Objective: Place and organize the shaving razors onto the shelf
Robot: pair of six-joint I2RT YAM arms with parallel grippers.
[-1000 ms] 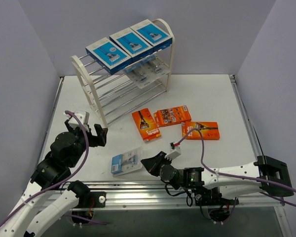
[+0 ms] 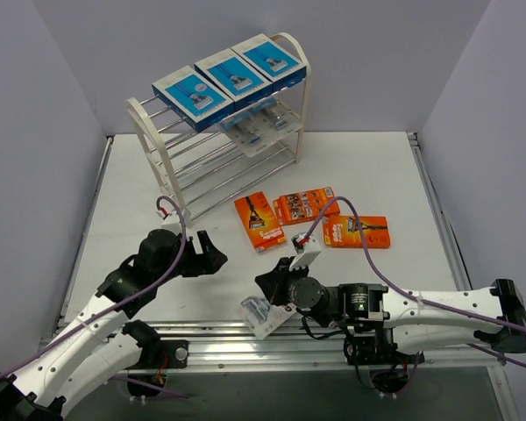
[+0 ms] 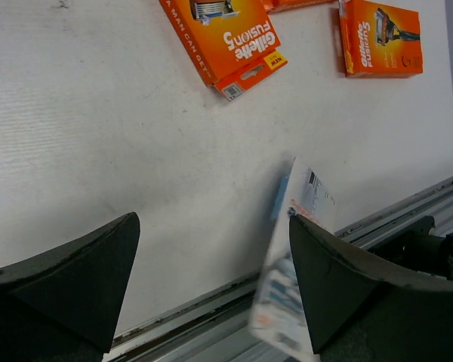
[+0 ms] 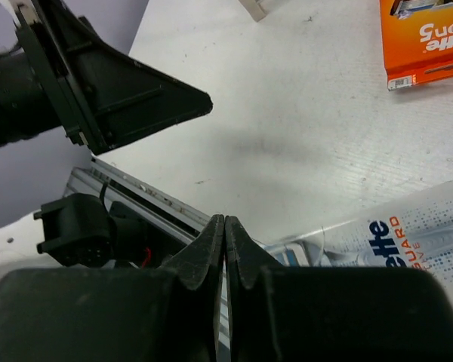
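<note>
A clear Gillette blister pack (image 2: pixel 260 320) (image 3: pixel 309 196) (image 4: pixel 394 241) lies at the table's front edge, partly beneath my right gripper (image 2: pixel 267 286), which is shut with nothing visible between its fingertips. My left gripper (image 2: pixel 206 254) hangs open above bare table, left of that pack. Orange razor boxes (image 2: pixel 259 222) (image 2: pixel 306 204) (image 2: pixel 356 231) lie mid-table. The white shelf (image 2: pixel 162 160) holds three blue boxes (image 2: pixel 193 96) (image 2: pixel 233 72) (image 2: pixel 270 57) on top and clear packs (image 2: pixel 254 132) below them.
Metal rails (image 2: pixel 245 344) run along the front edge. Bare table surrounds the orange boxes, widest at the back right and at the left. Grey walls enclose the back and sides.
The clear pack has shifted rightward and toward the front edge, ending at an angle. My left gripper has moved right; my right gripper has moved slightly.
</note>
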